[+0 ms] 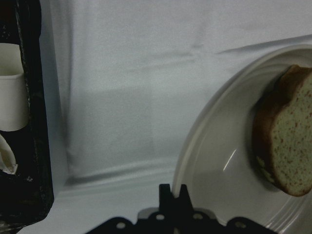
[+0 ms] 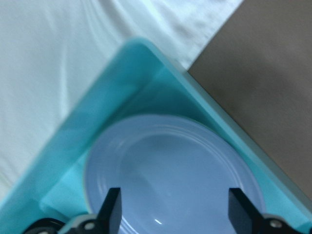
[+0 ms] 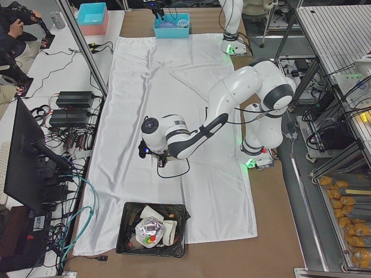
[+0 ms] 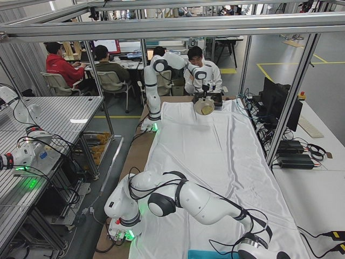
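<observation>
My left gripper is shut on the rim of a white bowl (image 1: 214,165) that holds a slice of bread (image 1: 287,136); in the camera right view the bowl (image 4: 204,107) hangs below that arm's wrist at the far end of the cloth. My right gripper is open above a light blue plate (image 2: 170,165) lying in a blue bin (image 2: 141,63), with nothing between its fingers.
A black tray (image 3: 130,231) with white cups and a foil-covered item sits at the near end in the camera left view. The white cloth (image 3: 168,81) is clear between it and the bin. Monitor, cables and frame posts line the side.
</observation>
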